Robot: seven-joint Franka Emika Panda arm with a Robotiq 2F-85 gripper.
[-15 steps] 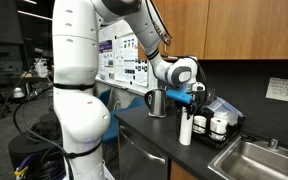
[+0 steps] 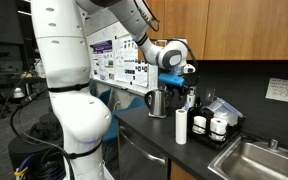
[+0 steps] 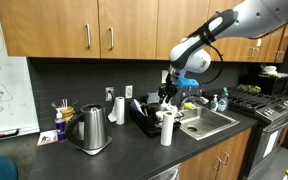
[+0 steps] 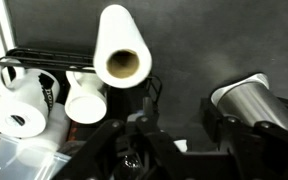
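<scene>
A tall white cylinder (image 2: 181,126) stands upright on the dark counter, in front of the dish rack. Exterior view 2 also shows the cylinder (image 3: 167,130), below the arm's end. Seen from above, its round hollow end faces the wrist camera, and the cylinder (image 4: 124,38) lies ahead of the fingers, not between them. My gripper (image 2: 188,90) hangs above and slightly to the right of it in exterior view 1. Dark fingers reach up from the bottom of the wrist view with a space between their tips. Whether anything dark is held there cannot be made out.
A steel kettle (image 4: 262,105) stands to one side. White mugs (image 4: 20,105) sit in the dark dish rack (image 2: 206,129), close to the cylinder. Beyond the rack is the sink (image 2: 249,162). The front of the counter (image 3: 104,165) is clear.
My gripper has risen from the cylinder's top and is now clear above it. The cylinder stands slightly farther left in exterior view 1.
</scene>
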